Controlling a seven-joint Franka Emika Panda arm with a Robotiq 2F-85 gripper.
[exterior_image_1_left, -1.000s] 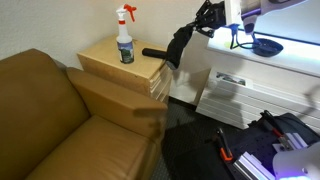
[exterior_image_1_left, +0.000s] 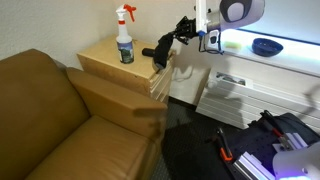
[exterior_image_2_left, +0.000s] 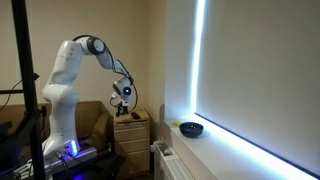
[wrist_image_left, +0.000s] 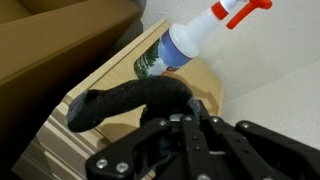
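Note:
A dark grey cloth (exterior_image_1_left: 161, 52) hangs from my gripper (exterior_image_1_left: 184, 33), which is shut on its upper part, at the right edge of a wooden cabinet (exterior_image_1_left: 100, 49). In the wrist view the cloth (wrist_image_left: 135, 95) lies bunched in front of the gripper, hiding most of the fingertips. A short dark piece (exterior_image_1_left: 148, 52) rests on the cabinet top beside the hanging cloth; I cannot tell whether it is part of the same cloth. Exterior view 2 shows the gripper (exterior_image_2_left: 122, 103) small, over the cabinet (exterior_image_2_left: 131, 135).
A spray bottle with a red trigger (exterior_image_1_left: 125, 38) stands upright on the cabinet, left of the cloth. The brown sofa (exterior_image_1_left: 80, 120) fills the near left. A dark bowl (exterior_image_1_left: 267, 47) sits on the windowsill at right, above a white radiator (exterior_image_1_left: 240, 98).
My gripper has moved left, carrying the hanging cloth from beyond the cabinet's right side to its right edge. The spray bottle has stayed in place.

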